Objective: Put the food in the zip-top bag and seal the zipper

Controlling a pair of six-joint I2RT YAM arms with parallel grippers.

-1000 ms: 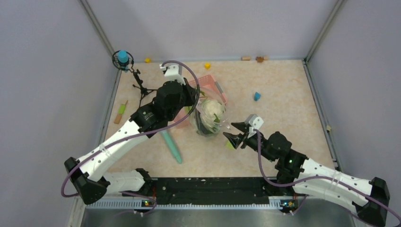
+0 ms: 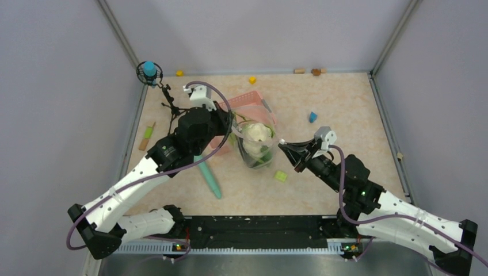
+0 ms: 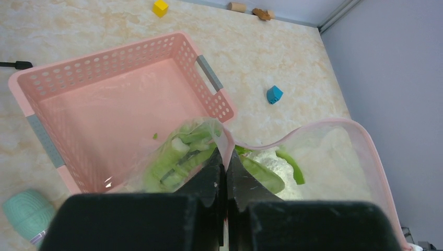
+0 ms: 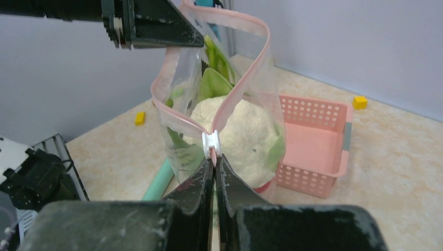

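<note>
The clear bag [image 2: 253,155] with pink rim holds a cauliflower [image 4: 240,136] and green vegetables [image 4: 214,83]. My left gripper is shut on the bag's rim, lifting that side. My right gripper is shut on the other side at the white zipper slider [image 4: 211,140] and the pink strip below it. The bag's mouth stands open between them. In the top view the left fingertips are partly hidden behind the arm.
A pink basket [image 4: 313,172] lies behind the bag. A green cylinder [image 2: 208,178], a green block [image 2: 281,176], a blue block [image 2: 312,117] and small blocks along the back lie on the table; the right side is largely clear.
My right gripper has shut at the slider and moved up and right in the top view. My left gripper has drifted left, and the bag's rim has spread.
</note>
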